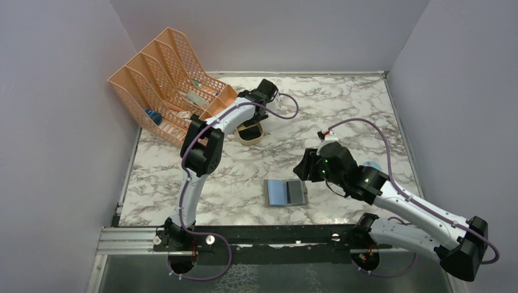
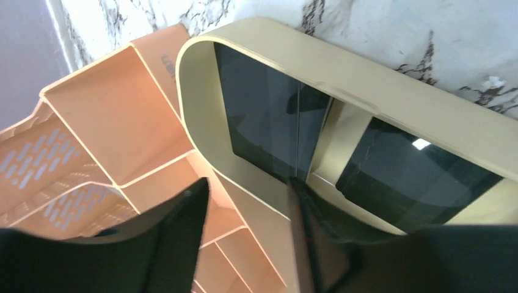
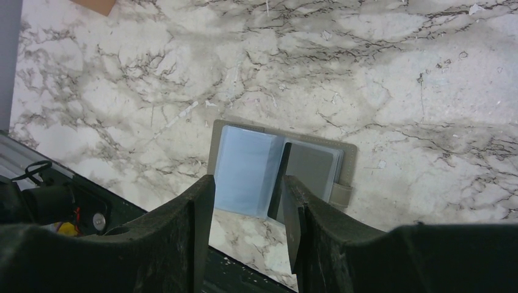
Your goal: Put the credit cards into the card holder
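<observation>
Dark cards stand in two compartments of a cream box (image 2: 262, 36); in the left wrist view one dark card (image 2: 259, 110) shows in the nearer compartment and another dark card (image 2: 415, 171) beyond the divider. Over the box my left gripper is part open, with no card visible between its fingers; from above, the arm partly covers the box (image 1: 251, 141). The card holder lies opened flat on the table, a pale blue sleeve (image 3: 247, 168) on one half and a grey sleeve (image 3: 308, 174) on the other. Above it my right gripper is open and empty.
Against the box stands an orange slotted rack (image 1: 177, 67) with several small items in it. A light blue round object (image 1: 371, 165) is partly hidden behind the right arm. The marble table (image 1: 330, 101) is clear at the back right.
</observation>
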